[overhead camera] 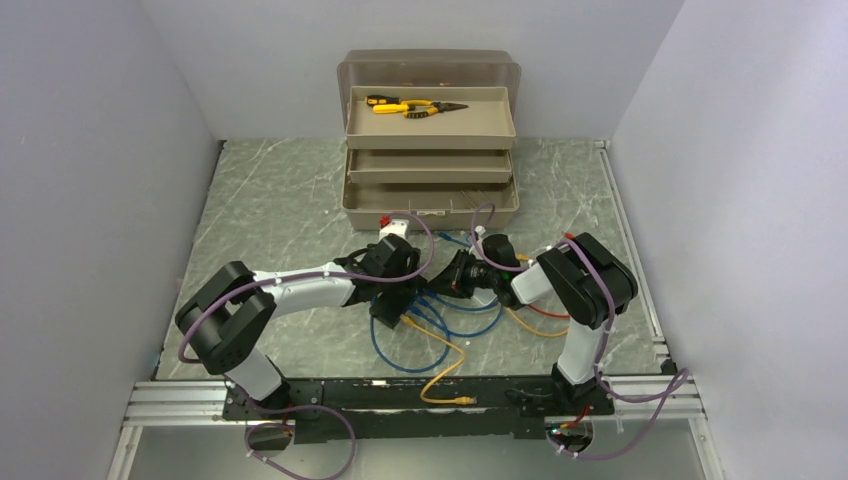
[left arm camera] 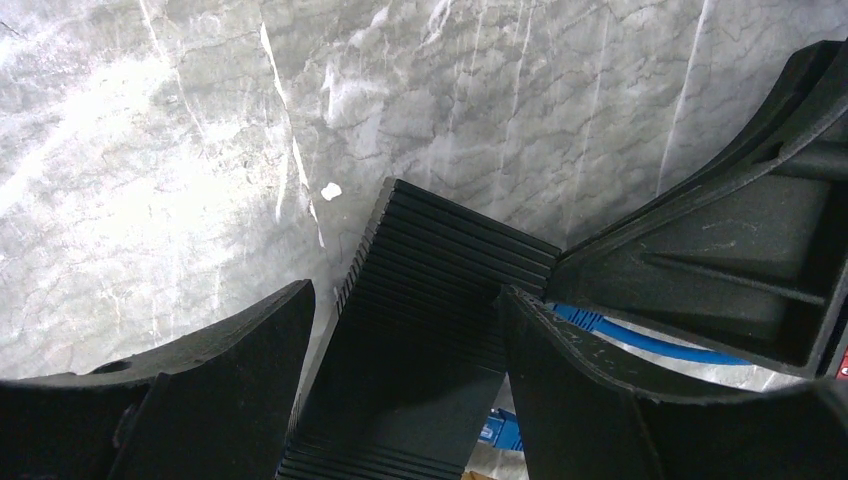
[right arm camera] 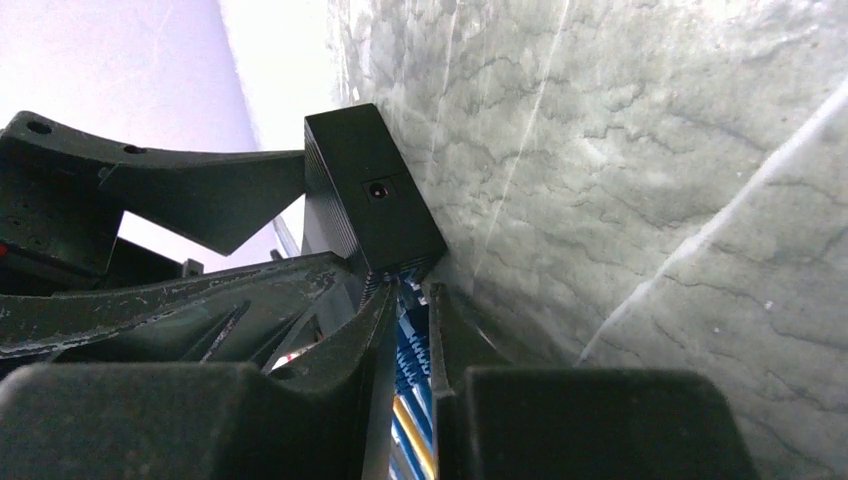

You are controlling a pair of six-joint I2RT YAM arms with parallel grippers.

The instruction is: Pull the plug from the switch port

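The black ribbed switch [left arm camera: 420,280] lies on the marble table, with blue cable plugs at its port side. My left gripper is part open, its fingers straddling the switch from above. My right gripper is at the port end, its fingertips close together on either side of a blue plug [right arm camera: 412,345]; whether they grip it is hard to tell. In the right wrist view the left gripper's fingers stand beside the switch body, partly hiding it.
An open beige toolbox [overhead camera: 430,215] with pliers and a screwdriver in its top tray stands behind the arms. Blue, yellow and red cables [overhead camera: 450,355] loop over the table front and right. Bare table lies at the left.
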